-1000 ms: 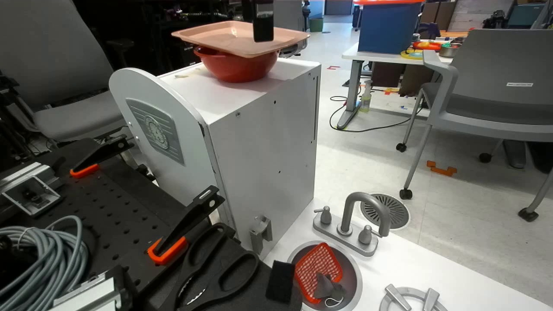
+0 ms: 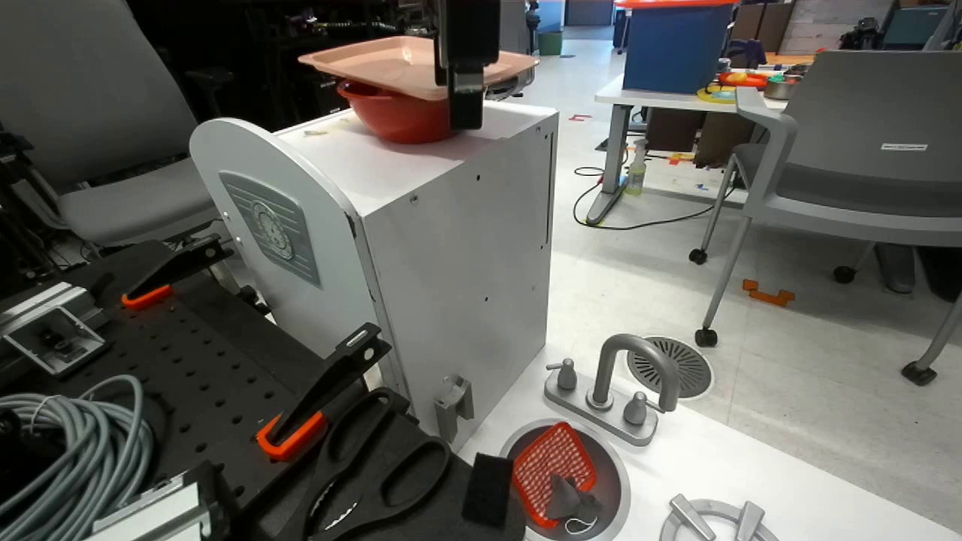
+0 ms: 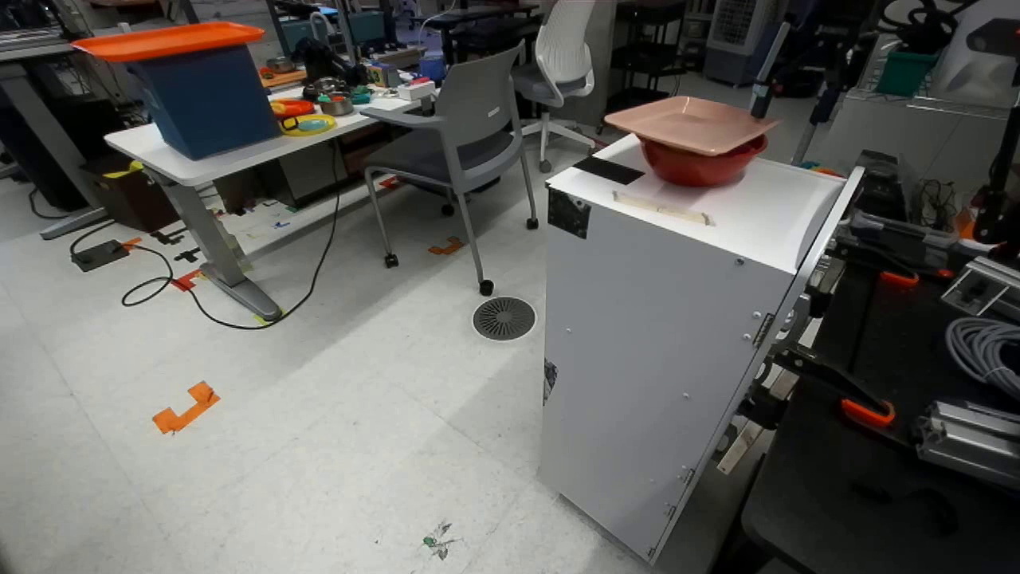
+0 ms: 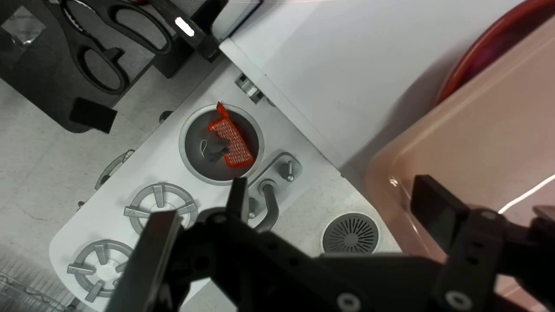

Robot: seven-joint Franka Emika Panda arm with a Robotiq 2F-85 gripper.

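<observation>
A pink tray (image 2: pixel 410 64) lies tilted on top of a red bowl (image 2: pixel 401 116), which stands on the white cabinet (image 2: pixel 460 225). The tray's rim sticks out past the bowl in exterior view 2. My gripper is open in the wrist view, its fingers far apart. The tray's rounded corner shows in the gap, nearer the right-hand finger; whether it touches cannot be told. From exterior view 1, the dark fingers (image 2: pixel 466 95) pass in front of the tray and bowl, hiding part of both. Exterior view 2 shows the gripper by the tray's far edge.
Below the cabinet, a toy counter has a round sink (image 4: pixel 195 156) with a red mesh cloth (image 4: pixel 236 148) and a grey toy inside. A faucet (image 4: pixel 270 208) rises beside it, and two burners (image 4: pixel 161 200) lie farther right. Black scissors (image 2: pixel 388 469) rest on the dark table.
My gripper has come lower in exterior view 1; its fingers now reach down past the tray's rim, in front of the bowl. The tray and bowl have not moved.
</observation>
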